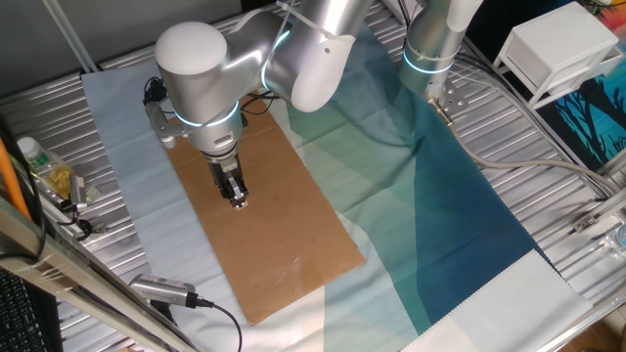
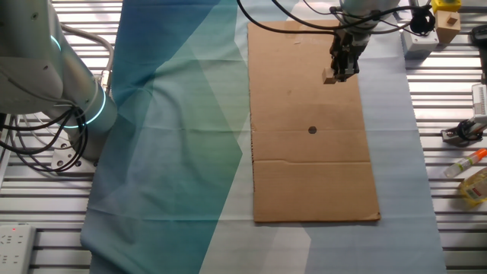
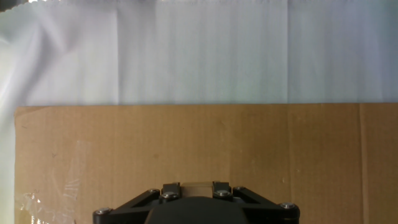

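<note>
My gripper (image 1: pixel 239 203) hangs over the brown cardboard sheet (image 1: pixel 293 249), pointing down. In exterior view 2 a small wooden block (image 2: pixel 329 77) shows at the tips of the gripper (image 2: pixel 339 74). The wrist view has a tan piece of the block (image 3: pixel 196 188) filling the space between the two fingers, so the gripper is shut on it. Most of the block is hidden by the fingers and the gripper body. Whether its underside touches the cardboard is hard to tell.
A dark round spot (image 2: pixel 313 130) marks the otherwise bare cardboard. Beneath lies a blue, green and grey cloth (image 2: pixel 171 152). Bottles (image 2: pixel 475 186) and a silver device (image 1: pixel 162 289) lie off to the cloth's side. Another yellow-and-wood object (image 2: pixel 447 21) stands at the far corner.
</note>
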